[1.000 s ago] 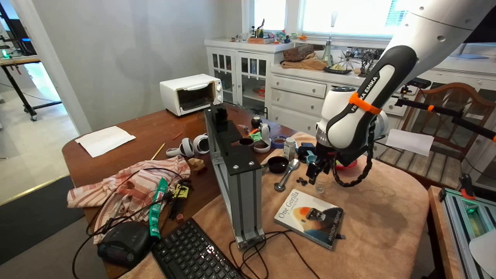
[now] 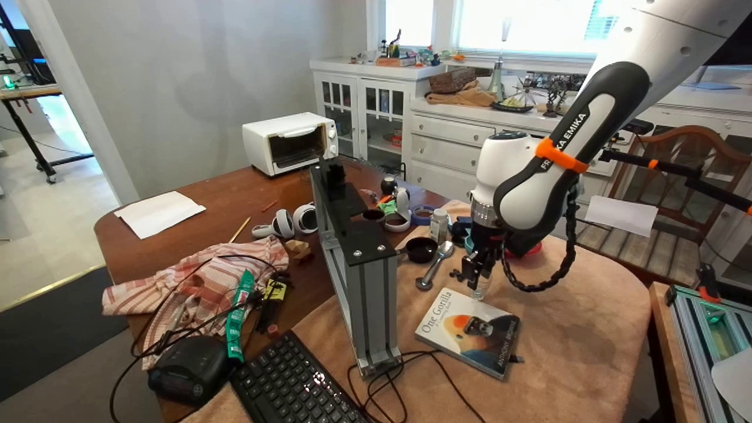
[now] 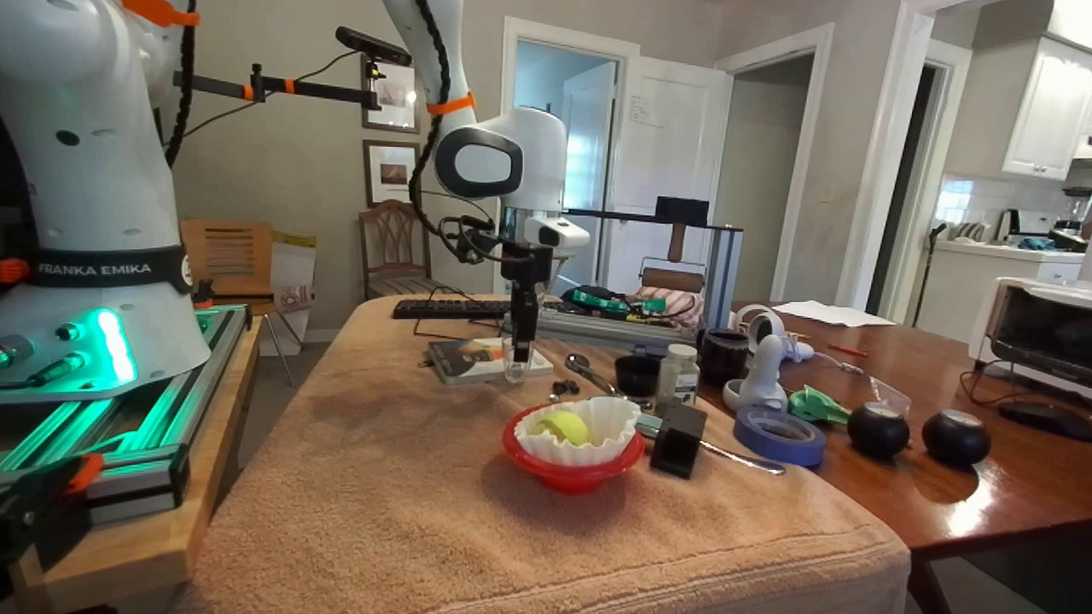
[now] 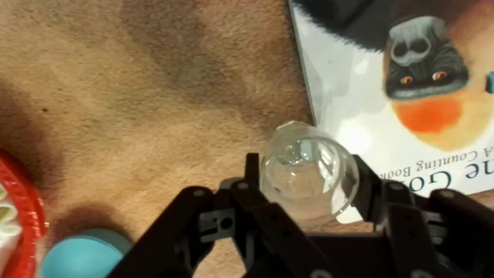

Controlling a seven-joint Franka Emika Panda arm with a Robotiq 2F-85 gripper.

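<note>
A small clear glass fills the gap between the fingers of my gripper in the wrist view, and the fingers are shut on it. From exterior view 2, my gripper points straight down with the clear glass at its fingertips, beside the book. The book "One Gorilla" lies flat on the tan towel, just in front of my gripper in exterior view 1. Whether the glass touches the towel or the book's edge, I cannot tell.
A red bowl holds a white paper liner and a yellow-green ball. Around it are a black block, a bottle, a spoon and blue tape. A metal frame stands upright. The towel's right side is clear.
My gripper has come down and slightly left in exterior view 1, now upright around the glass. Earlier it was tilted above the glass. The glass appears slightly nearer the book.
</note>
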